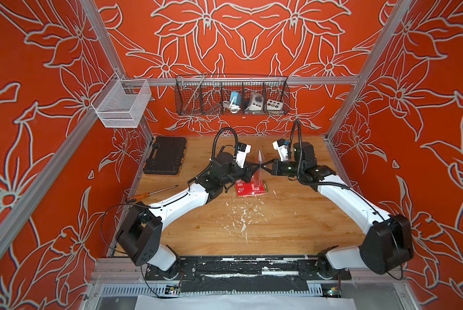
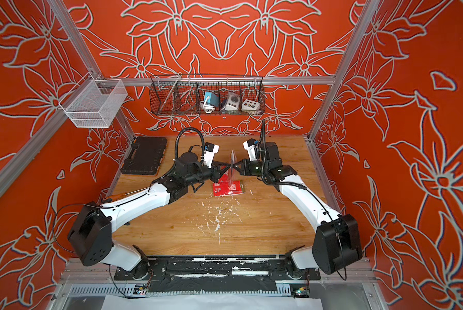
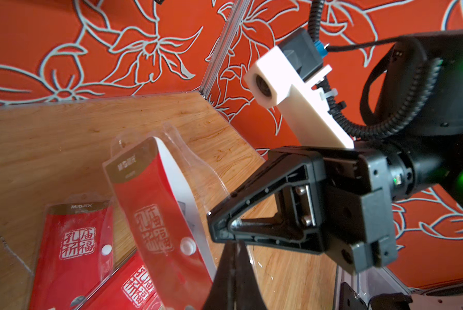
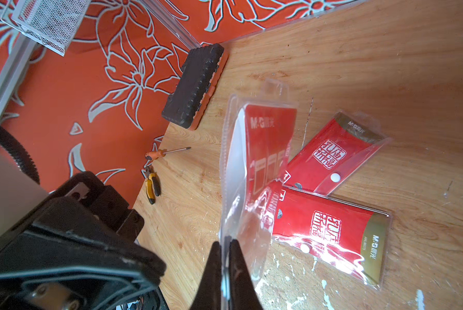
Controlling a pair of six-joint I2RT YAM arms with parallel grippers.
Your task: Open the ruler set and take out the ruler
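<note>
A red-fronted ruler set (image 3: pixel 154 222) in a clear plastic sleeve stands nearly upright above the table, a white button on its front. My right gripper is shut on its thin clear edge. Behind the red front a white inner face shows in the left wrist view. My left gripper is shut, its fingertips close to the sleeve's face; in the right wrist view wood shows between left fingers and sleeve. Two more red ruler sets, an upper one (image 4: pixel 330 155) and a lower one (image 4: pixel 329 230), lie flat beneath.
A black case (image 1: pixel 164 155) lies at the back left, with an orange-handled screwdriver (image 1: pixel 138 197) and pliers (image 4: pixel 152 185) nearby. A wire basket (image 1: pixel 231 98) hangs on the back wall. The table's right side is clear.
</note>
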